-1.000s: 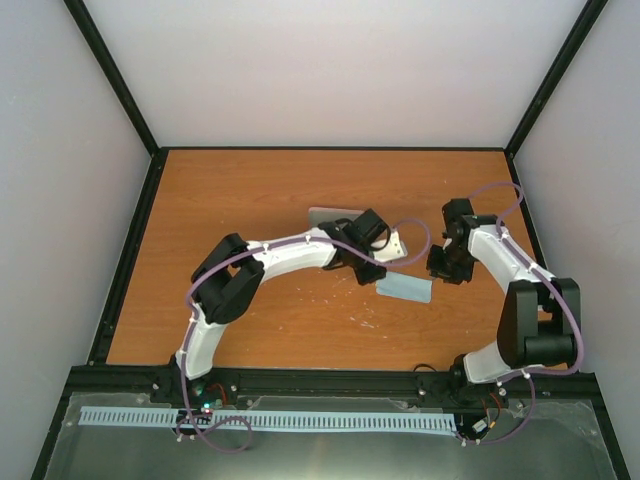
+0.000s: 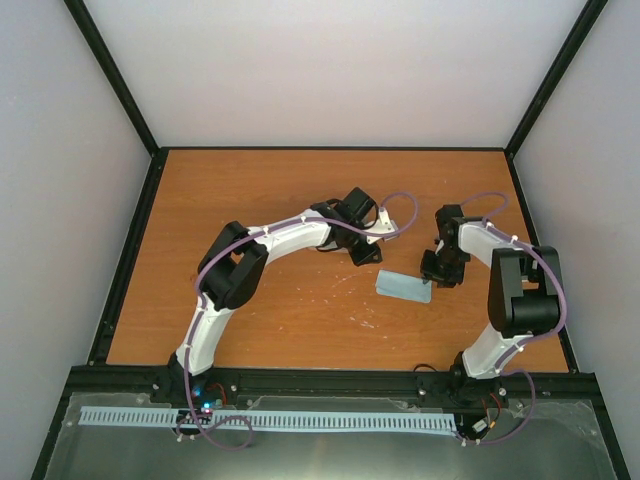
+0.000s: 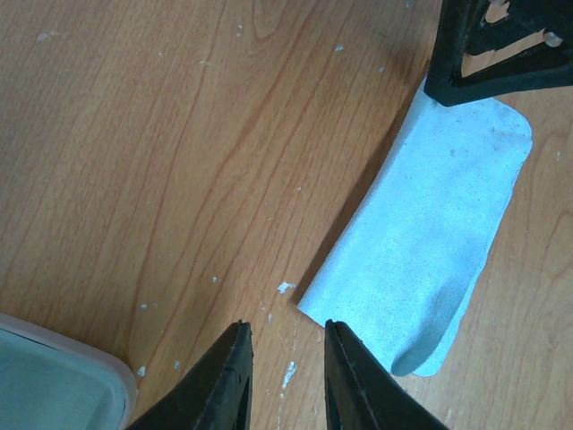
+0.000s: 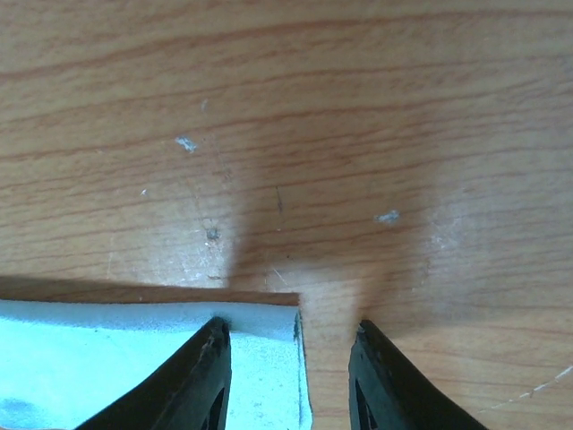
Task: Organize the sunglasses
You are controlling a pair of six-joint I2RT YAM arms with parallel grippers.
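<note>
A light blue cloth [image 2: 402, 286] lies flat on the wooden table, its right end under my right gripper [image 2: 428, 276]. In the right wrist view, the cloth's corner [image 4: 251, 358] is just below the open right fingertips [image 4: 289, 330]. My left gripper is open above the table beside the near end of the cloth [image 3: 421, 242], with the other gripper's black body [image 3: 474, 72] at the top right of the left wrist view. No sunglasses can be made out.
A grey container [image 3: 49, 385] with a pale rim sits at the lower left of the left wrist view; in the top view it is mostly hidden under the left arm. The table [image 2: 220, 180] around the arms is largely bare.
The left arm has moved back, away from the cloth. The right gripper has shifted slightly toward the near side and left, over the cloth's end.
</note>
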